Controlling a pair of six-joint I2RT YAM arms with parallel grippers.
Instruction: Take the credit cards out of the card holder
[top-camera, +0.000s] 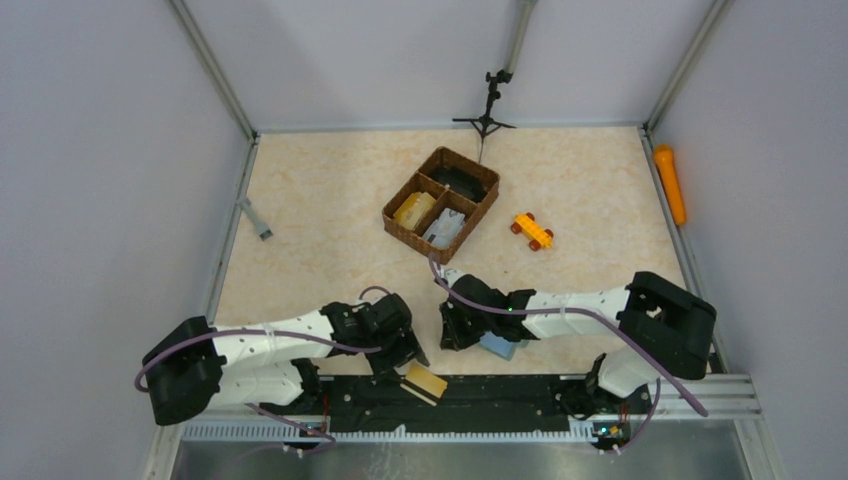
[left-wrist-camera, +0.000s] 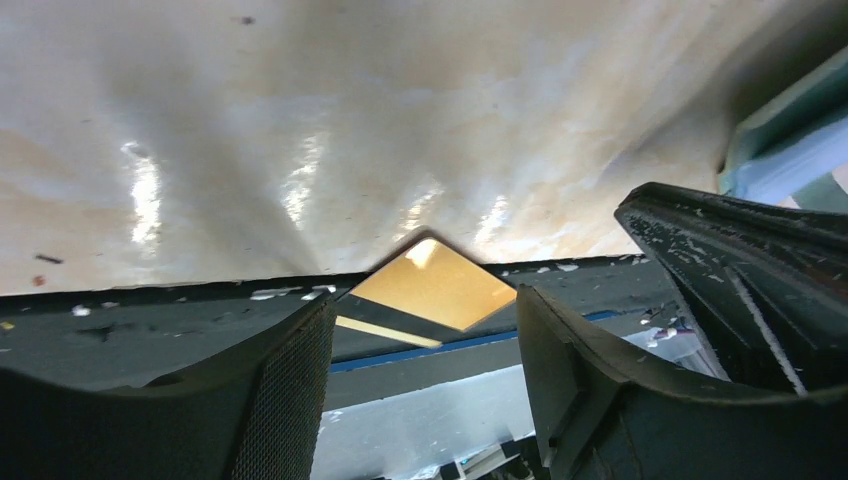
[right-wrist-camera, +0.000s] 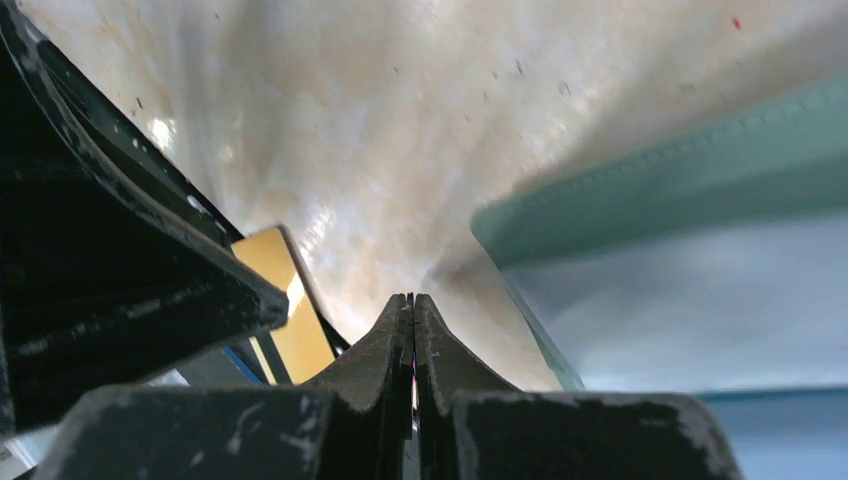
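A gold card (top-camera: 424, 382) with a dark stripe lies across the table's front edge, partly over the black strip. In the left wrist view the card (left-wrist-camera: 436, 284) shows between the spread fingertips of my open left gripper; whether either finger touches it I cannot tell. My right gripper is shut, with nothing showing between its fingers. Beside it on the table is the blue-green card holder (right-wrist-camera: 660, 185), half hidden under the right arm in the top view. A pale blue inner face of the holder shows in the right wrist view.
Behind the arms stands a wicker basket (top-camera: 413, 240) with divided compartments holding several items. A yellow toy car (top-camera: 533, 232) sits to its right. Both grippers are close together near the front edge; the table's left and right back areas are mostly clear.
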